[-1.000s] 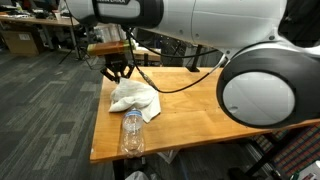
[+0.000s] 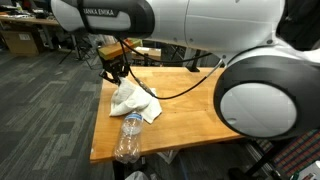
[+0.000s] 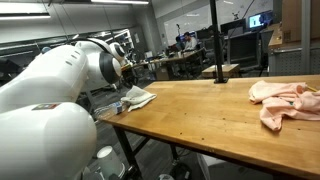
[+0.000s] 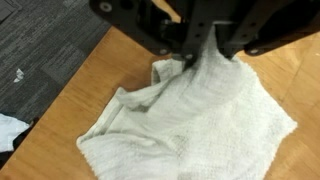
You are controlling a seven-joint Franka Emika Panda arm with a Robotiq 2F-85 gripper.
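Observation:
A white cloth (image 4: 190, 115) lies rumpled on the wooden table, with one fold rising toward my gripper in the wrist view. That fold stands between the dark fingers; whether they press on it is hard to see. In exterior view 1 the gripper (image 2: 117, 76) points down at the far-left part of the cloth (image 2: 134, 103). Exterior view 2 shows the cloth (image 3: 138, 97) at the table's far left end, with the fingertips too small to make out.
A clear plastic bottle (image 2: 129, 138) lies on its side at the near left corner of the table. A pink cloth (image 3: 284, 102) lies on a surface at the right in exterior view 2. Much of the tabletop's middle is bare.
Now the gripper is still at the far-left part of the cloth, and the cloth is still rumpled under it.

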